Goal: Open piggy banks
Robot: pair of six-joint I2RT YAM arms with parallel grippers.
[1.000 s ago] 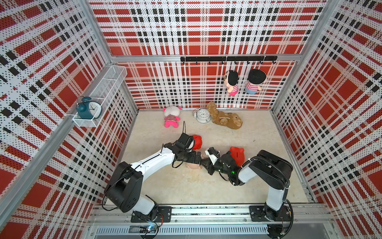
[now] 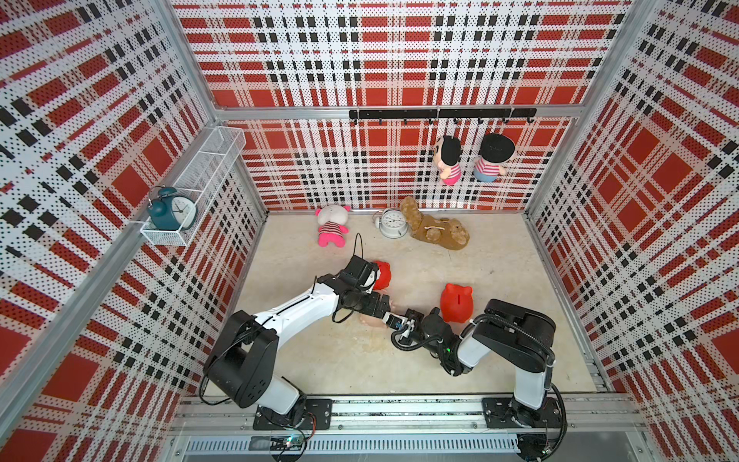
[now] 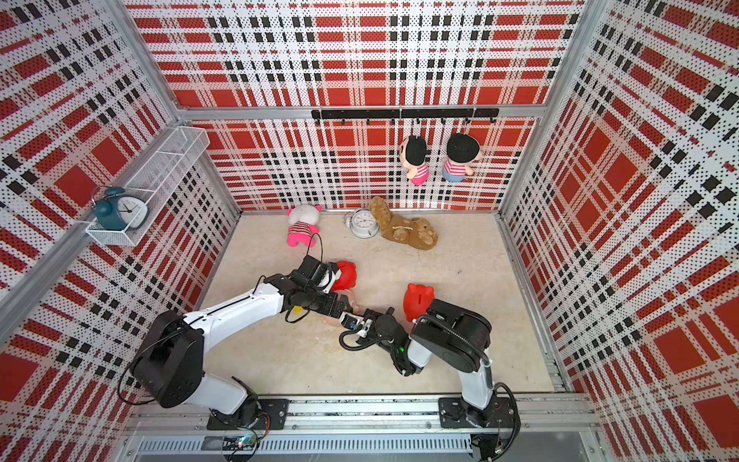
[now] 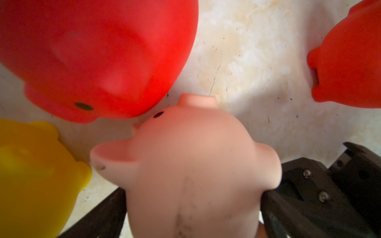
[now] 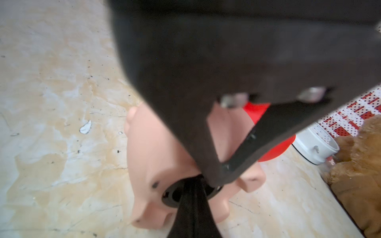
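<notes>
A pink piggy bank (image 4: pixel 194 158) lies on its side between the two dark fingers of my left gripper (image 2: pixel 378 305), which stands open around it. The right wrist view shows a dark round stopper (image 5: pixel 170 196) on the pink bank, with my shut right gripper's fingertips at it; whether it has loosened I cannot tell. A red piggy bank (image 2: pixel 381 271) sits just behind the pink one, another red bank (image 2: pixel 456 304) stands to the right, and a yellow one (image 4: pixel 35 178) sits beside them, mostly hidden by my left arm in the top views.
A pink-striped plush (image 2: pixel 332 227), a white clock (image 2: pixel 391 222) and a brown plush (image 2: pixel 438 229) line the back. A wire basket with a teal clock (image 2: pixel 171 211) hangs on the left wall. The front of the floor is fairly clear.
My right gripper has rotated at the pink bank, and its wrist and arm have shifted. The left arm has stayed about where it was.
</notes>
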